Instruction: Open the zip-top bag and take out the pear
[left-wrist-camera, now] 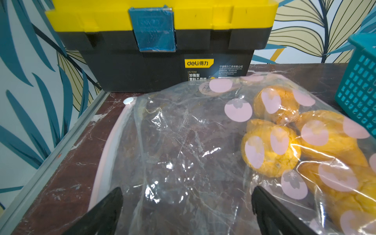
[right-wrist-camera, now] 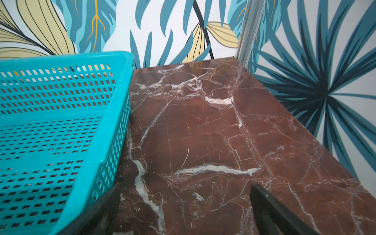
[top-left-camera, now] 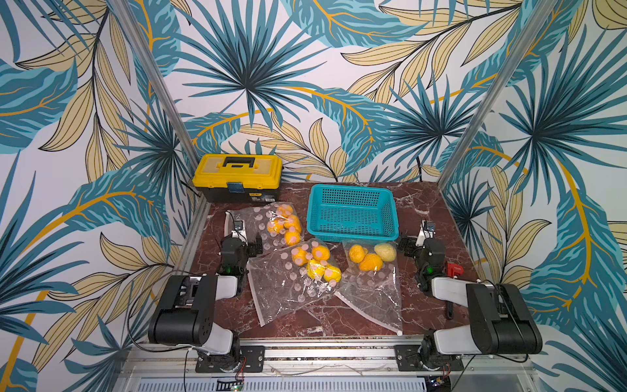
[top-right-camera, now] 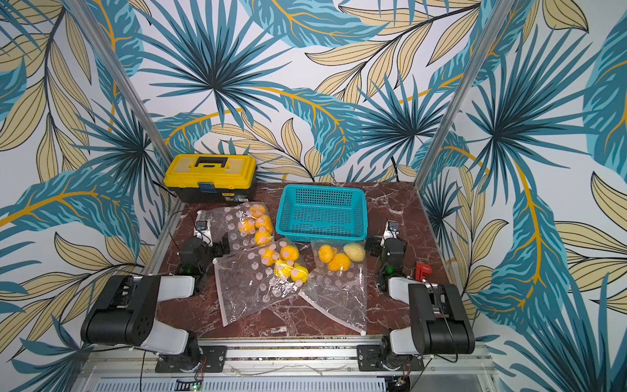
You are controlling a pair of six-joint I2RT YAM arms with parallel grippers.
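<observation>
Three clear zip bags with fruit lie on the table: a rear-left bag (left-wrist-camera: 176,148) of yellow-orange fruit, a front-middle bag (top-left-camera: 287,287) of orange and yellow fruit, and a right bag (top-left-camera: 365,287) with two orange fruits and a pale yellowish round fruit (top-left-camera: 384,251), perhaps the pear. In the left wrist view my left gripper is open over the rear-left bag, nothing held. My right gripper is open beside the basket, over bare table.
A turquoise basket (top-left-camera: 352,232) stands at the back centre-right. A yellow-and-black toolbox (top-left-camera: 236,172) is at the back left. A red object (top-left-camera: 455,269) lies by the right arm. The back-right table is clear.
</observation>
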